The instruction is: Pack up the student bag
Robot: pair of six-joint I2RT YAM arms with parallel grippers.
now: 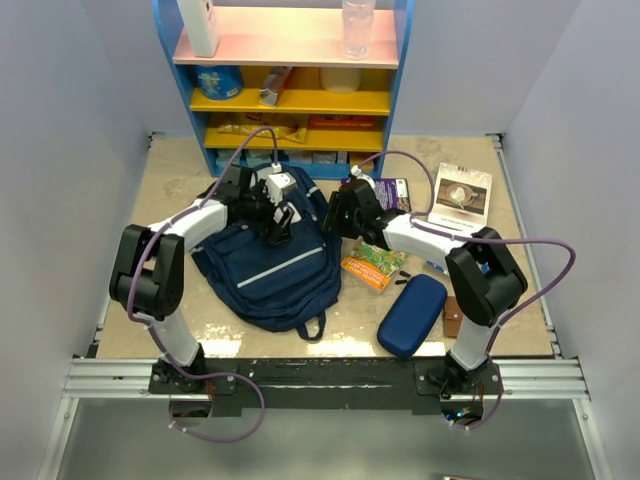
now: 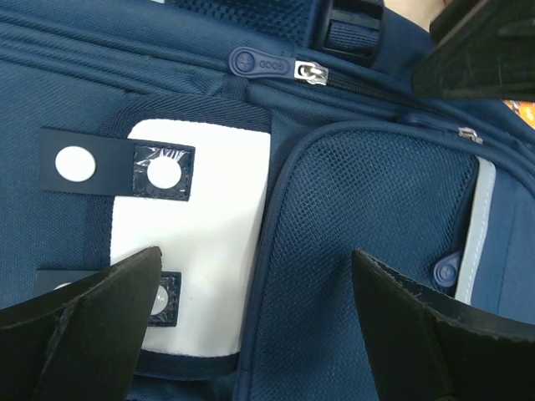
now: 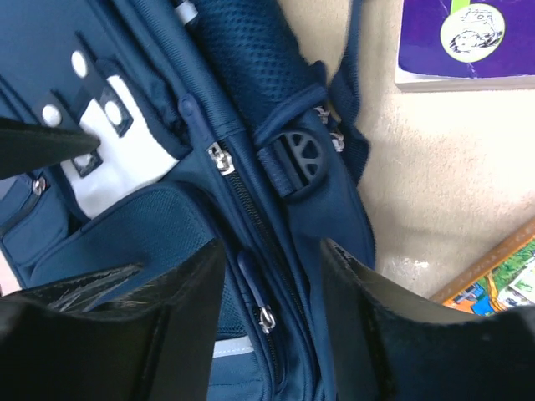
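Observation:
A navy backpack [image 1: 270,290] lies flat on the left half of the table, its zips shown shut in the wrist views. Over its upper part hovers my left gripper [image 1: 282,228], open and empty, above the white patch [image 2: 201,225] and the mesh pocket [image 2: 351,217]. My right gripper [image 1: 342,215] is at the bag's right edge, part open with nothing between its fingers; the side zip puller [image 3: 259,292] and another zip slider [image 3: 221,157] show beyond it. The left gripper's fingers [image 3: 50,150] reach into the right wrist view from the left.
Right of the bag lie a purple book [image 1: 393,190], a green and orange book [image 1: 373,265], a white-covered book [image 1: 462,195], a blue case [image 1: 412,315] and a brown wallet [image 1: 452,316]. A shelf [image 1: 290,105] stands at the back. Both grippers are close together.

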